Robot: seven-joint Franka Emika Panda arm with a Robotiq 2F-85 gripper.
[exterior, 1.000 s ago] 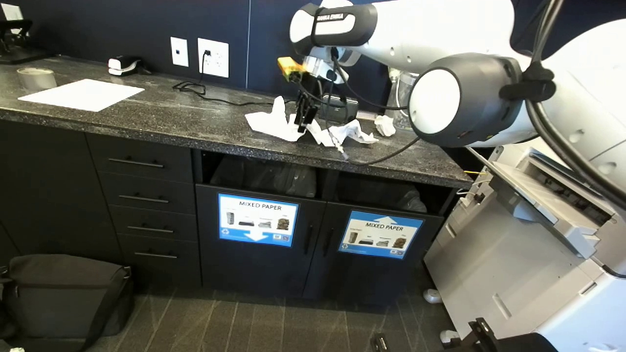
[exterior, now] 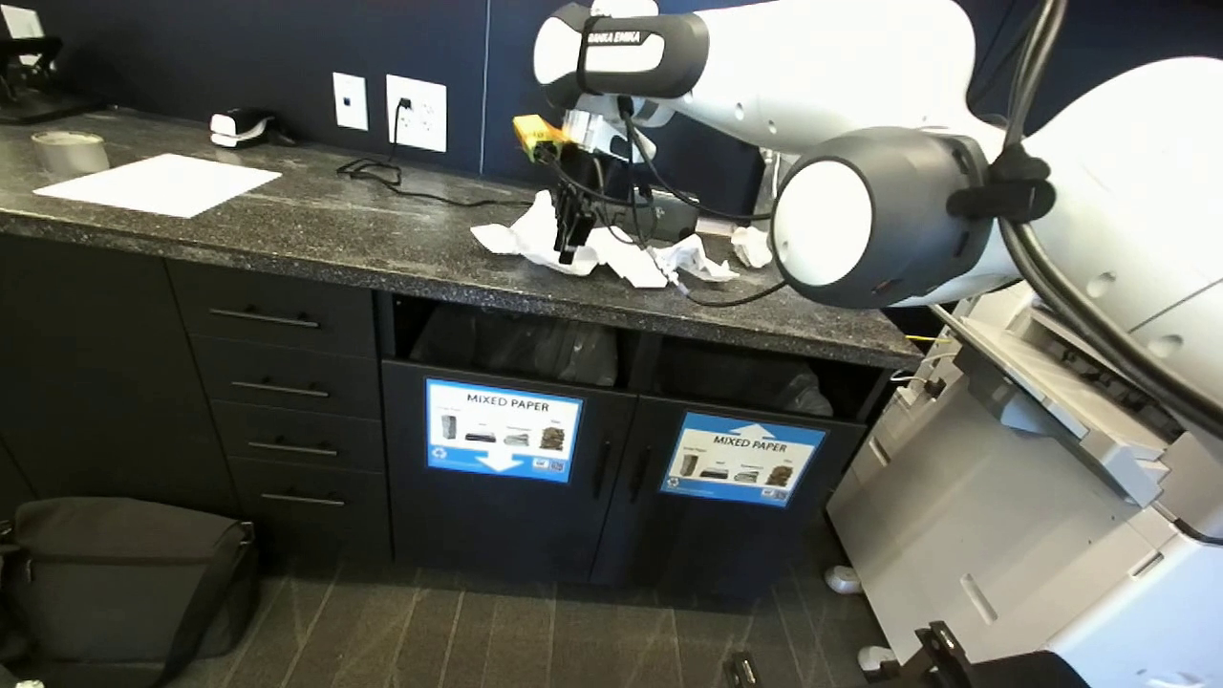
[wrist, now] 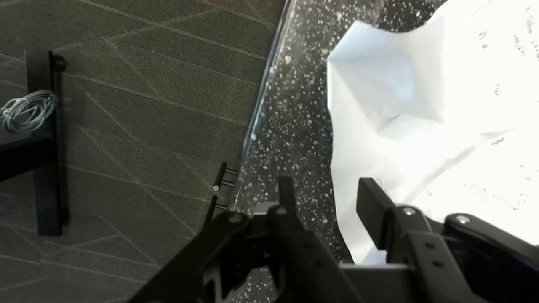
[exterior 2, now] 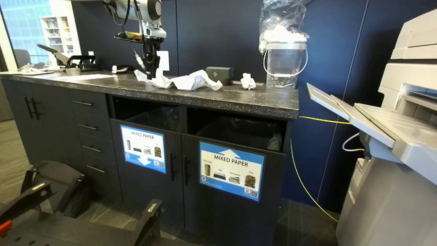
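Observation:
My gripper is open over the dark speckled counter, near its front edge. A crumpled white paper point(wrist: 399, 126) with handwriting fills the right of the wrist view, one finger point(wrist: 371, 207) over its edge and the other above bare counter. Nothing shows gripped between the fingers. In exterior view 1 the gripper point(exterior: 569, 254) stands in front of the paper point(exterior: 522, 237); a second crumpled sheet point(exterior 2: 196, 80) lies to its right in exterior view 2. A small paper ball point(exterior 2: 248, 82) sits farther right. Whether the gripper touches the paper, I cannot tell.
Two bins marked mixed paper have open slots point(exterior: 516, 344) below the counter point(exterior: 344, 258). At the back are a dark box point(exterior 2: 220, 75) and a clear bucket point(exterior 2: 281, 61). A flat white sheet point(exterior: 160, 185) and a tape roll point(exterior: 69, 153) lie left. A printer point(exterior: 1009, 459) stands right.
My arm and gripper have moved left along the counter in exterior view 1. The left crumpled paper appears slightly shifted left; the other sheets look still.

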